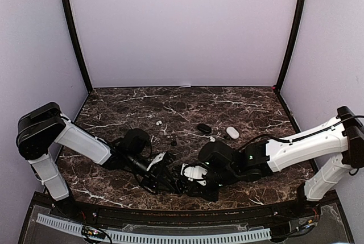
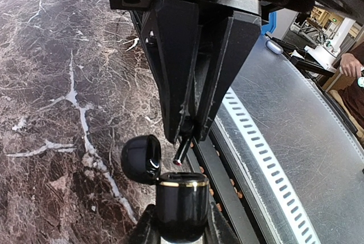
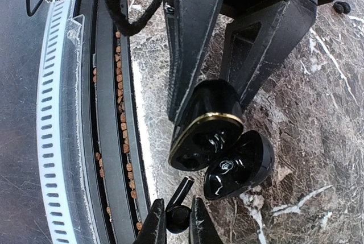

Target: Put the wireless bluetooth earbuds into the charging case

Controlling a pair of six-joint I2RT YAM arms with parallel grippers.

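Note:
At the bottom of the left wrist view, my left gripper is shut on the black gold-rimmed charging case (image 2: 181,207), whose lid (image 2: 140,158) hangs open to the side. Just beyond it, my right gripper is shut on a black earbud (image 2: 183,150), its stem pointing down toward the case. In the right wrist view the same earbud (image 3: 178,216) sits between the right fingertips, below and apart from the open case (image 3: 205,136), whose inside faces it. In the top view both grippers meet near the front edge, details hidden.
A white oval item (image 1: 232,132), a black item (image 1: 204,127) and small pieces (image 1: 159,123) lie farther back on the marble table. The front rail (image 1: 170,211) runs just beside the grippers. The back of the table is mostly clear.

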